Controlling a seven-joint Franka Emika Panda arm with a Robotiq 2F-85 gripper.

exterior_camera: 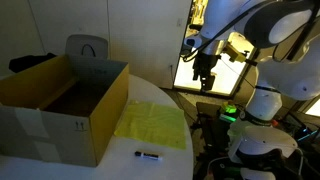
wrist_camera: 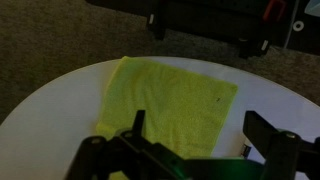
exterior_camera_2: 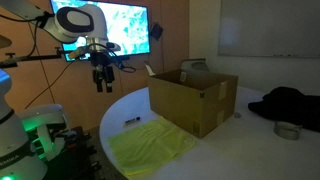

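A yellow cloth (exterior_camera: 153, 123) lies spread nearly flat on the white table, close to its rounded edge. Beside it rests a small dark marker-like object (exterior_camera: 147, 154), visible also as a short dark object (exterior_camera_2: 132, 121) in exterior view 2. My gripper (exterior_camera: 203, 84) hangs in the air past the table's edge in exterior view 1, well above the cloth's height. In the wrist view the gripper is open, its two dark fingers wide apart. Nothing is held; the cloth (wrist_camera: 170, 100) shows below and beyond the fingers.
An open cardboard box (exterior_camera: 75, 135) stands on the table beside the cloth. Farther along are a black cloth-like heap (exterior_camera_2: 284, 104) and a round metal tin (exterior_camera_2: 288, 130). Much of the white tabletop (exterior_camera_2: 240, 158) is bare in exterior view 2.
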